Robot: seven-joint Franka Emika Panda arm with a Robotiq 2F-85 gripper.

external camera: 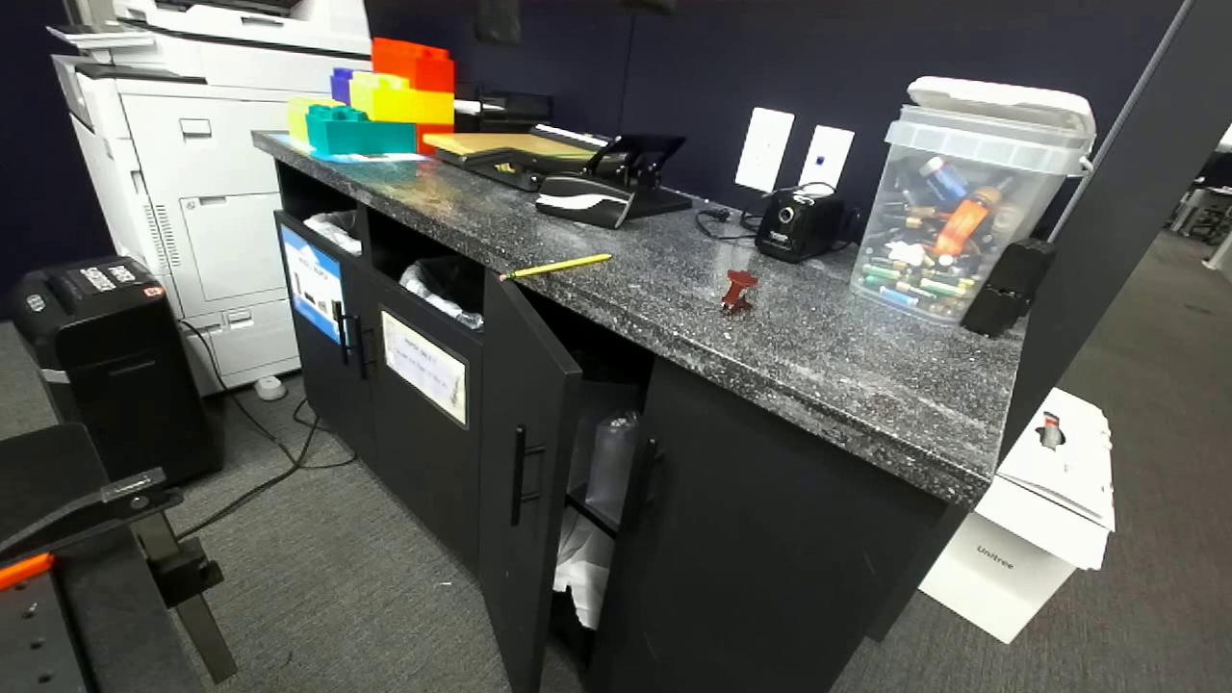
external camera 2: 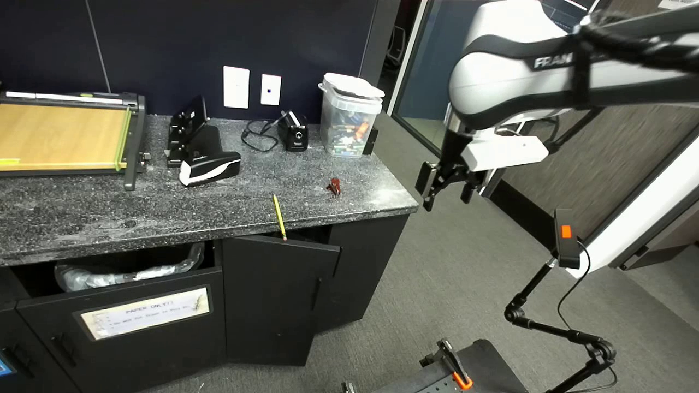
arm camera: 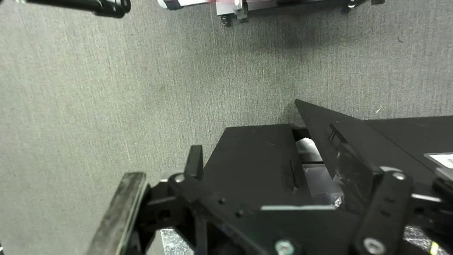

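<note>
My gripper (external camera 2: 448, 195) hangs open in the air off the right end of the counter in exterior view 2, with nothing between its fingers. The cabinet door (external camera 2: 278, 295) stands ajar below the counter's front edge; its handle (external camera: 519, 475) faces outward. A yellow pencil (external camera: 562, 267) lies on the countertop, one end reaching the front edge above that door. Farther right on the counter rests a small reddish-brown clip (external camera: 736, 291). From above, the wrist view shows the door (arm camera: 335, 131) and the cabinet's dark opening, partly covered by the gripper's own body.
On the counter (external camera: 855, 381) stand a lidded clear bin of batteries, a black pencil sharpener (external camera: 799, 225), a stapler (external camera: 585, 200), a paper trimmer (external camera 2: 65, 134) and large colored blocks (external camera: 381, 110). Carpet is free before the cabinet. A camera stand (external camera 2: 567, 239) rises at right.
</note>
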